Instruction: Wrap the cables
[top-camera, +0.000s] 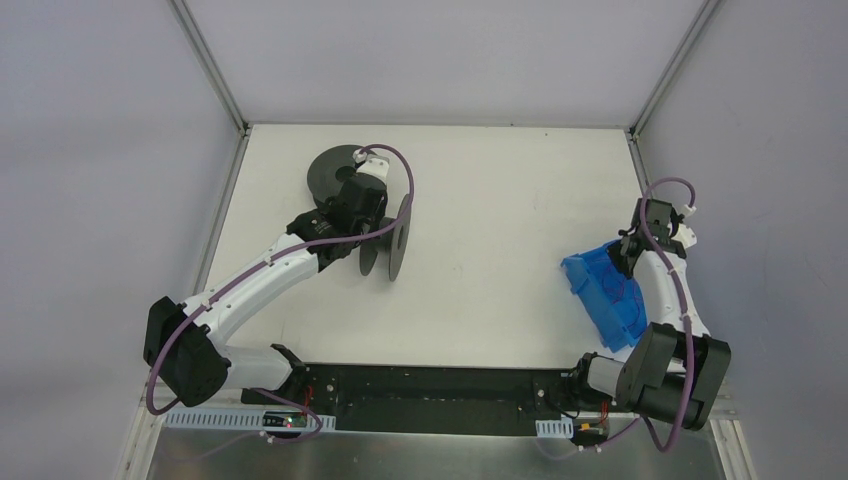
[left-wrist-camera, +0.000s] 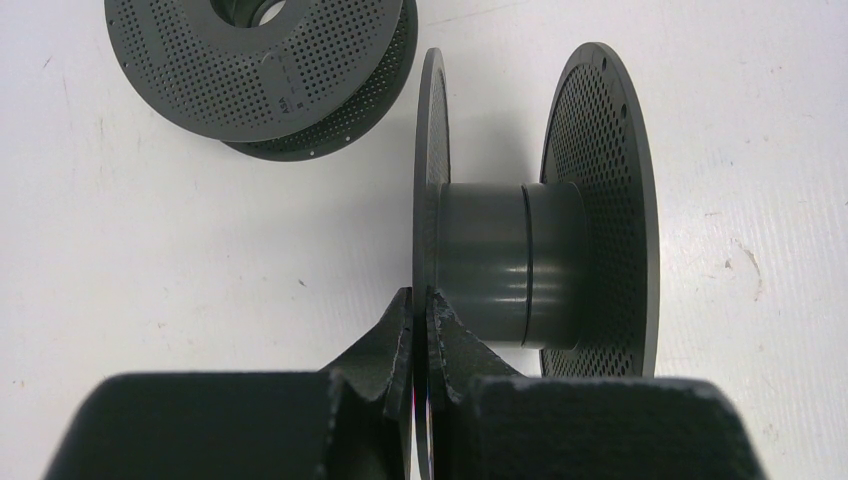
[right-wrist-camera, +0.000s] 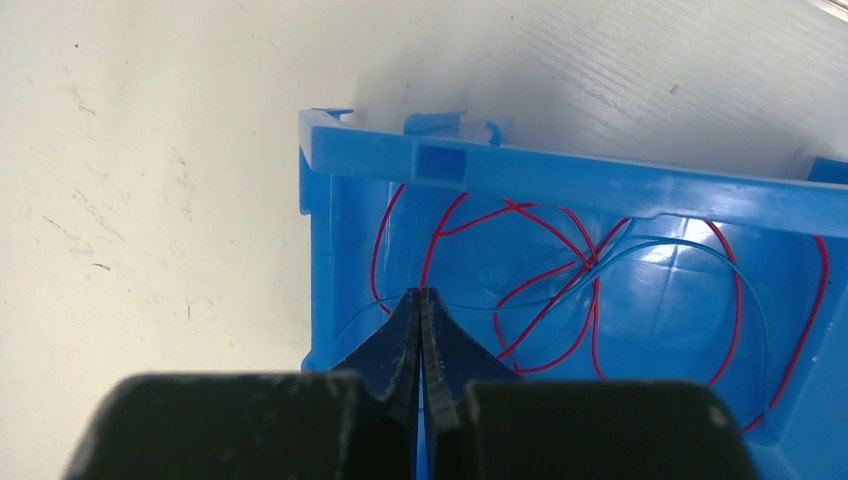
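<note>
Two loose cables, a red cable (right-wrist-camera: 738, 310) and a blue cable (right-wrist-camera: 690, 243), lie in loops on the floor of the blue box (right-wrist-camera: 600, 172). Over the box's back end, my right gripper is shut with its fingertips together. A dark grey spool (left-wrist-camera: 484, 262) stands on its flange edges on the table. My left gripper is shut on the rim of that spool's left flange. No cable shows on the spool's core.
A second grey spool (left-wrist-camera: 270, 70) lies flat behind the held one. The box (top-camera: 600, 305) sits at the table's right side, close to the wall (top-camera: 770, 200). Bare table (top-camera: 490, 240) spreads between spools and box.
</note>
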